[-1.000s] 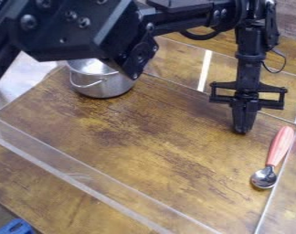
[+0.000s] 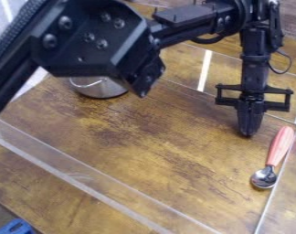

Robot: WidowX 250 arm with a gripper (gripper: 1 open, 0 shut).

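My gripper (image 2: 248, 123) points down at the wooden table (image 2: 114, 155) on the right side of the view, its fingertips low at the surface and shut, with nothing visible between them. Just right of and below it lies a spoon (image 2: 271, 159) with a pink handle and a steel bowl toward the front, apart from the fingers. A steel pot (image 2: 96, 89) stands at the upper left, largely hidden behind the black arm.
Clear tape strips cross the table. The middle and front left of the wood are bare. A small blue object (image 2: 14, 228) sits at the bottom left corner, partly out of view.
The upper part of the arm has shifted slightly, covering more of the pot. The fingertips and the spoon look almost unmoved.
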